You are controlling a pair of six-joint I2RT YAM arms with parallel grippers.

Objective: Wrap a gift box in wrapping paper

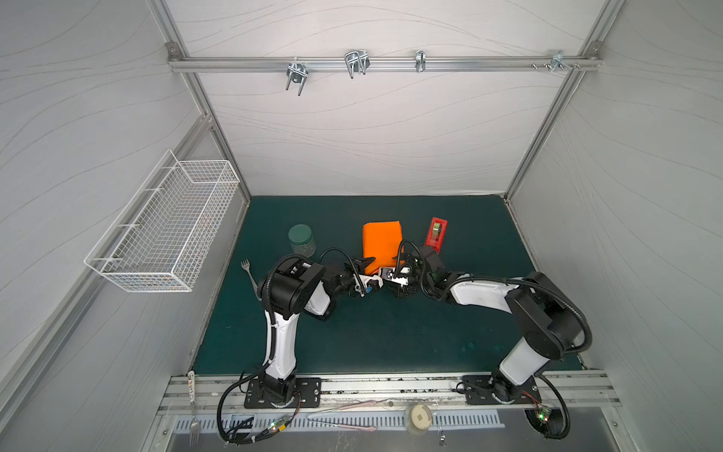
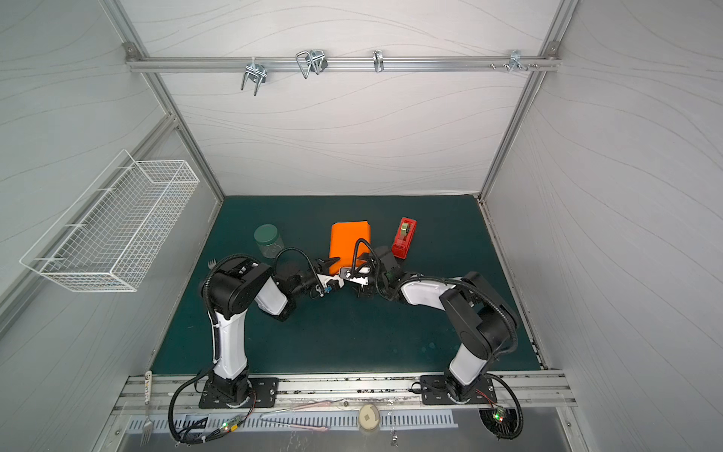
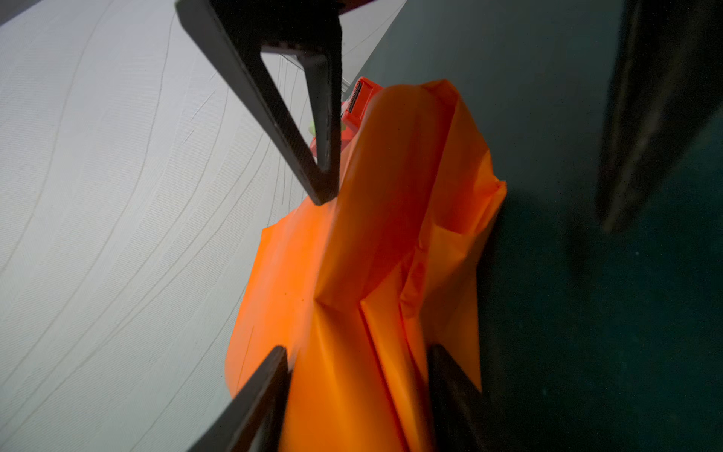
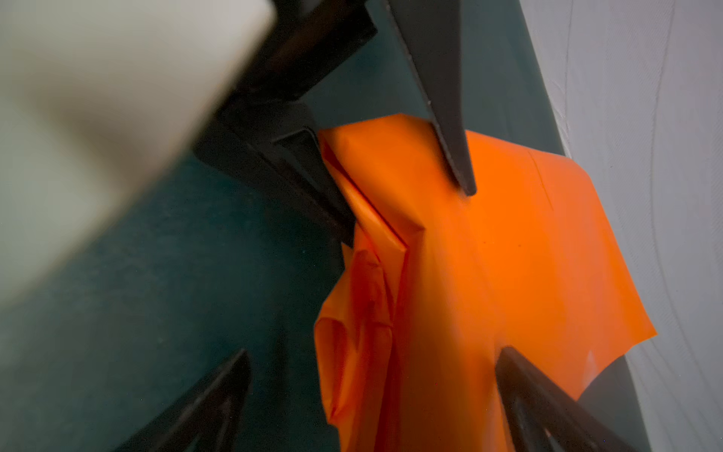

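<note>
The gift box is hidden inside orange wrapping paper [image 1: 382, 242] near the middle of the table. Its near end has loose folds, with my left gripper shut on them; in the right wrist view, the left fingers [image 4: 452, 150] pinch the folded paper from both sides. Close beside it, my right gripper stands open, its fingers [image 4: 531, 391] wide apart with folded paper in the space between them. From the top views, both grippers meet at the parcel's near edge and cover part of it. A red tape dispenser [image 1: 436, 234] lies to the parcel's right.
A green-lidded jar [image 1: 301, 239] stands left of the parcel, behind the left arm. A fork [image 1: 250, 278] lies at the left edge. One white wire basket [image 1: 165, 226] hangs on the left wall. The table's front is largely clear.
</note>
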